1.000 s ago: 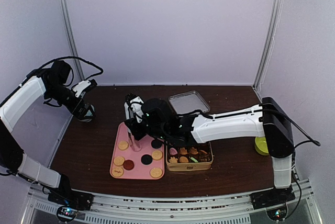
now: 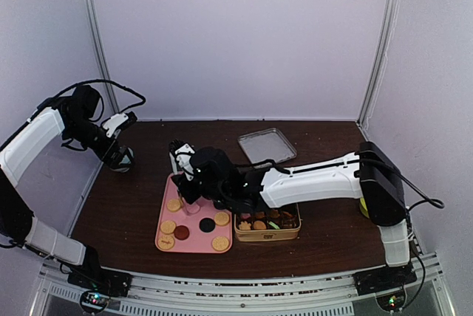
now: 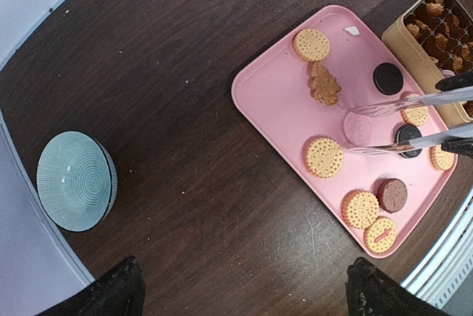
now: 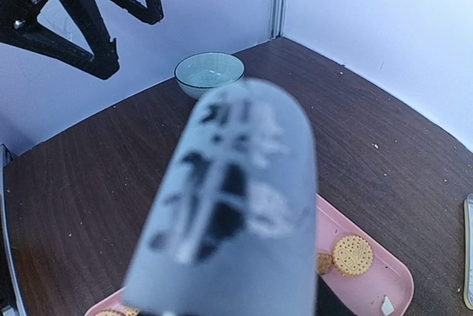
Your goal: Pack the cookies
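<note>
A pink tray (image 2: 161,227) holds round pale, brown, black and pink cookies, plus a leaf-shaped one (image 3: 325,83). The right gripper is open over it, fingertips either side of a pink cookie, nothing held; its near finger fills much of the right wrist view. A tan box (image 2: 267,235) with cookies in compartments sits right of the tray, partly behind the right arm. The left gripper is open and empty, raised at the left of the table.
A pale ribbed bowl (image 3: 74,181) stands at the left by the wall. A metal tray (image 2: 267,146) lies at the back, and a yellow-green bowl (image 2: 363,209) is at the right. Bare table lies left of the pink tray.
The right arm has shifted slightly to the left over the pink tray. The left arm has not visibly moved.
</note>
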